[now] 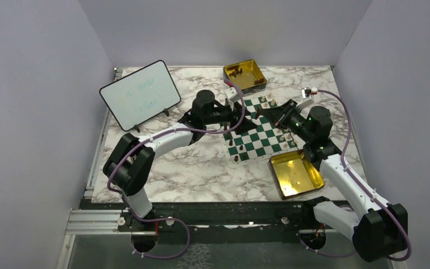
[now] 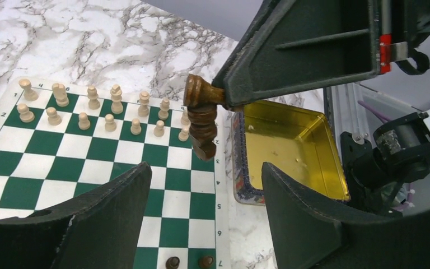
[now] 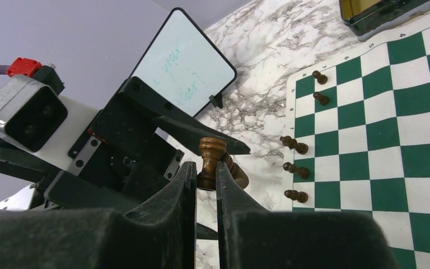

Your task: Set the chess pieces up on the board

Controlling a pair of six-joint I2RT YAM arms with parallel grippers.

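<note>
Two dark brown chess pieces hang above the chessboard (image 1: 260, 143), with my right gripper shut on them. My left gripper stands open close by, pointed at those pieces from the left, nothing between its fingertips. In the left wrist view, white pieces (image 2: 111, 123) stand in rows along the board's far side. In the right wrist view, several dark pieces (image 3: 295, 170) stand along the board's near-left edge.
A yellow bin (image 1: 246, 73) with dark pieces is at the back; an empty yellow bin (image 1: 295, 174) is at the front right. A whiteboard (image 1: 140, 94) stands at the left. The marble table is clear at the front left.
</note>
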